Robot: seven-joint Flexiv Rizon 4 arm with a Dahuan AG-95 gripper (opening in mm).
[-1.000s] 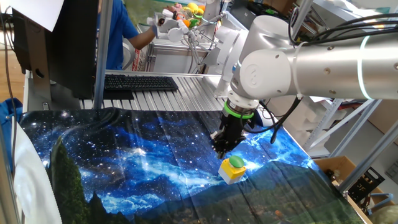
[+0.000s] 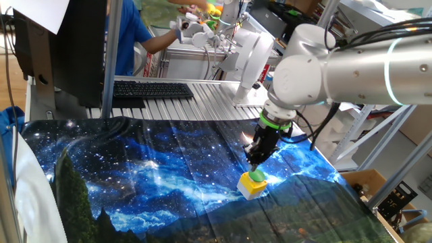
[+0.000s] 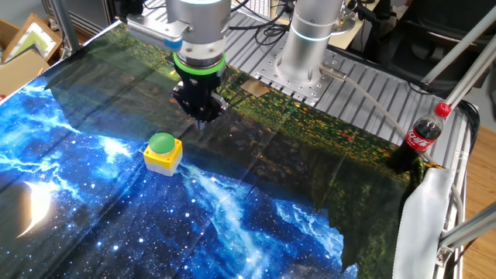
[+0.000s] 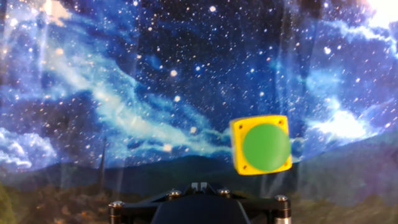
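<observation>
A box with a yellow top, pale lower body and round green button [image 2: 257, 175] stands upright on the starry cloth [image 2: 169, 169]. In exterior view 1 the tip of my black gripper [image 2: 252, 166] overlaps the button's far edge. Exterior view 2 shows that gripper [image 3: 200, 124] above the cloth, apart from the box [image 3: 163, 155] and off to its robot-base side. Seen from the wrist, the button box [image 4: 262, 145] lies ahead and to the right of my gripper. Its fingertips are together, with nothing visible between them.
A cola bottle [image 3: 422, 138] stands near a table corner, by a white curved object [image 3: 422, 225]. A keyboard [image 2: 152, 90] lies behind the cloth, and a person in blue [image 2: 135, 40] is at the far side. Cloth around the box is clear.
In exterior view 1 my gripper has moved steadily rightward, from left of the button to just behind it. The box has stayed in place. The person's arm has shifted in the background.
</observation>
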